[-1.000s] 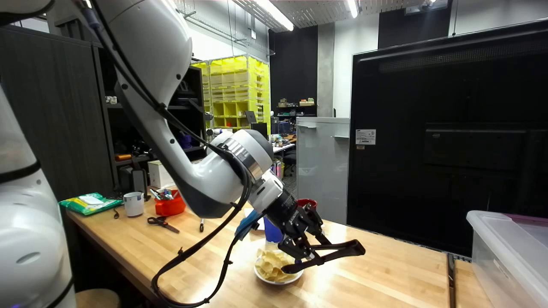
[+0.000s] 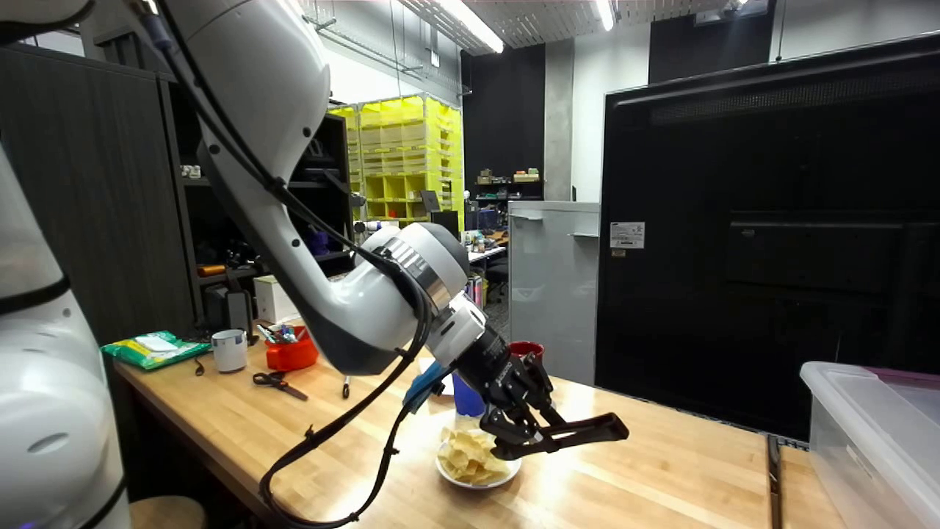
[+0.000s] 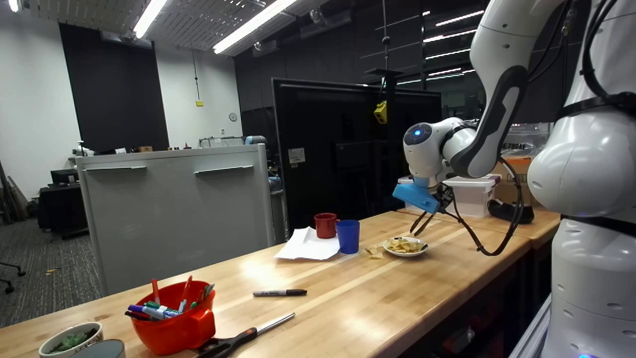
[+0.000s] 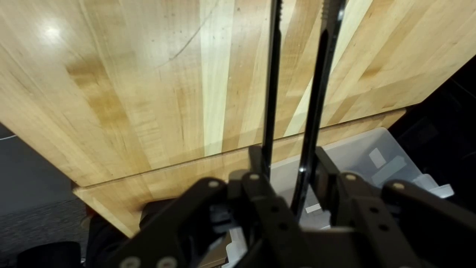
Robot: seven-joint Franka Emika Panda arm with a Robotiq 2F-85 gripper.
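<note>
My gripper is shut on a pair of black tongs [image 4: 315, 96], whose two long arms run between its fingers with a narrow gap between them. In exterior view 1 the tongs [image 2: 577, 433] are held tilted above the table, one end overlapping the view of a white plate [image 2: 476, 484]. A pile of yellow chips [image 2: 469, 455] lies on that plate. Exterior view 2 shows the tongs [image 3: 420, 223] above and beside the chips [image 3: 405, 244]. Nothing shows between the tips of the tongs, though the wrist view cuts them off.
A blue cup [image 3: 348, 236], a red mug [image 3: 325, 225] and white paper [image 3: 307, 244] stand near the plate. A few loose chips [image 3: 374, 251] lie beside it. Farther off are a marker [image 3: 279, 293], scissors [image 3: 244, 338] and a red pen holder [image 3: 179, 331]. A clear bin [image 2: 868, 450] is opposite.
The tongs' arms are closer together than a second ago, as the fingers have drawn inward. The arm itself has hardly moved, and the plate and chips look the same.
</note>
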